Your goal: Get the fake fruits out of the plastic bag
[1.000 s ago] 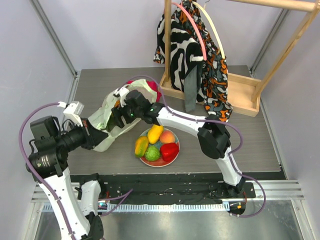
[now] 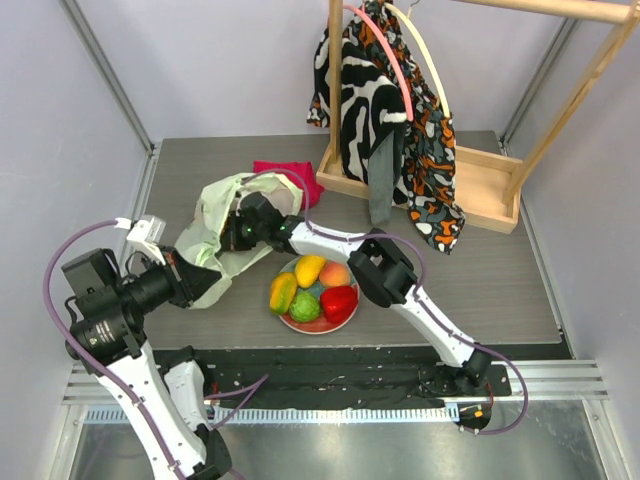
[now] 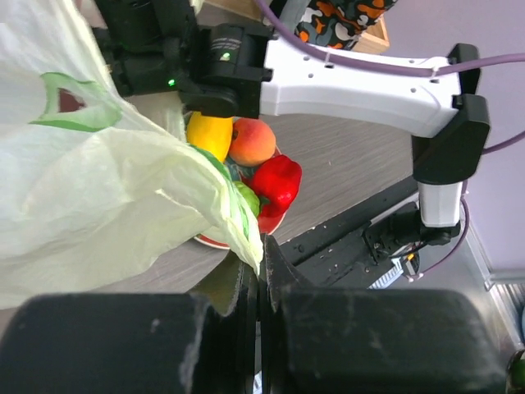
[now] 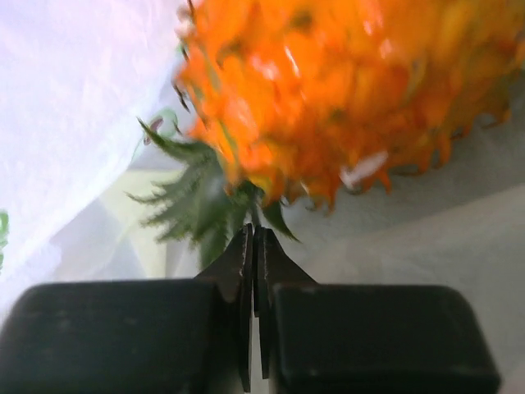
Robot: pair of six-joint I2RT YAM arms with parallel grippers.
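The pale plastic bag (image 2: 215, 220) lies open on the table. My left gripper is shut on the bag's edge (image 3: 246, 238) at its lower corner, outside it. My right gripper reaches into the bag, shut, its tips at the green leaves (image 4: 197, 197) of a spiky orange fruit (image 4: 336, 90), probably a pineapple; whether any leaf is between the fingers I cannot tell. In the top view the fruit is hidden by the arm and bag.
A bowl (image 2: 320, 327) of several fruits stands right of the bag, under the right arm. A red cloth (image 2: 300, 175) lies behind the bag. A wooden rack (image 2: 480, 185) with hanging clothes stands at the back right. The table's right part is clear.
My right gripper has moved deeper into the bag, its arm shifting up and leftward at the elbow. The left arm has moved slightly toward the front and a little right.
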